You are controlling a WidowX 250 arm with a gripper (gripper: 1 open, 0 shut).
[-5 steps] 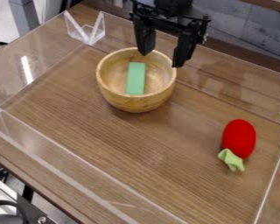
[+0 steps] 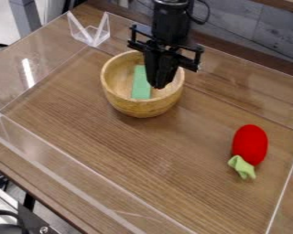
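My black gripper point(image 2: 157, 66) is shut, its tips low over the back part of a wooden bowl point(image 2: 139, 107), near a green block point(image 2: 140, 84) inside it. No object shows clearly between the fingers. The fingertips partly hide the bowl's interior.
A red object point(image 2: 249, 143) with a green part point(image 2: 242, 166) lies at the right of the wooden table. A clear plastic piece point(image 2: 88, 27) is at the back left. The front and middle of the table are free.
The gripper has moved down and slightly left, over the bowl, and its fingers now point down close to the green block. The bowl and red object look unmoved.
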